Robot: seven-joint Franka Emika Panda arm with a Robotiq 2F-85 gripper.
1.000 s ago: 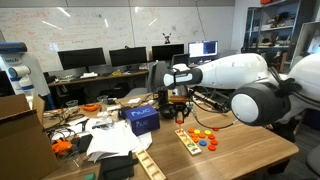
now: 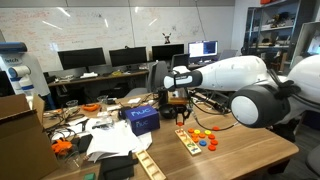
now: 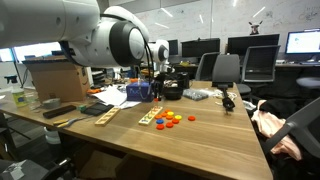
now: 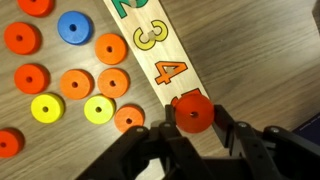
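Observation:
In the wrist view a red disc (image 4: 194, 113) with a hole in its middle sits between the fingertips of my gripper, which is shut on it. Beneath it runs a wooden number board (image 4: 150, 45) with 2, 3 and 4 in colour; the disc covers part of the number at its end. Whether the disc touches the board cannot be told. From the side, my gripper (image 2: 181, 117) points down over the far end of the board (image 2: 188, 142). Loose discs lie beside the board, among them a blue disc (image 4: 74, 27), a yellow disc (image 4: 47, 107) and an orange disc (image 4: 111, 47).
A second board (image 2: 149, 165) lies nearer the table's front edge. Behind it are a blue box (image 2: 143, 119) and white papers (image 2: 108, 141). Bare table (image 3: 220, 140) stretches away on the right in exterior view 2.
The discs and boards lie where they were.

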